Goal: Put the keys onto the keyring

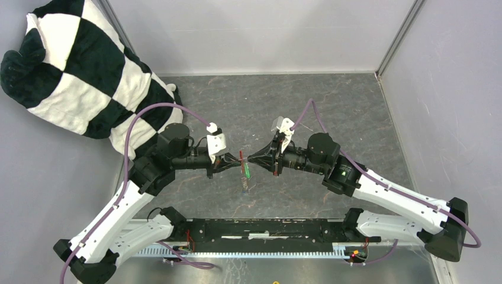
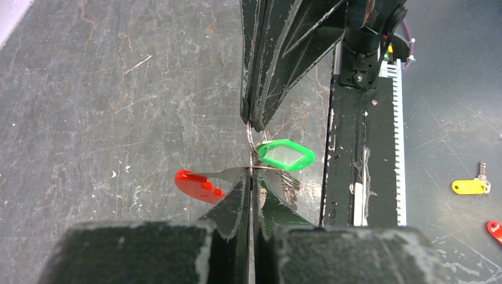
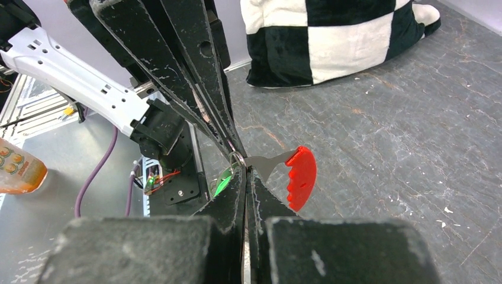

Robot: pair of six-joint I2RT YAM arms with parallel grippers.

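A thin wire keyring (image 2: 251,142) spans the narrow gap between my two grippers. My left gripper is shut on its wire; at the other end my right gripper is shut, with the wire running in at its tips. The red key (image 2: 198,186) lies crosswise, its metal blade by the left fingertips; whether it is threaded cannot be told. A green key tag hangs at the ring, part hidden in the right wrist view. Below dangles a coil of metal (image 2: 290,192). From above, both grippers meet tip to tip around the red key (image 1: 241,156).
A yellow-tagged key (image 2: 470,186) and another red tag (image 2: 495,230) lie apart on the near surface. A black rail (image 1: 266,234) runs along the front. A checkered cushion (image 1: 89,65) leans at the back left. The grey floor (image 1: 331,106) is otherwise clear.
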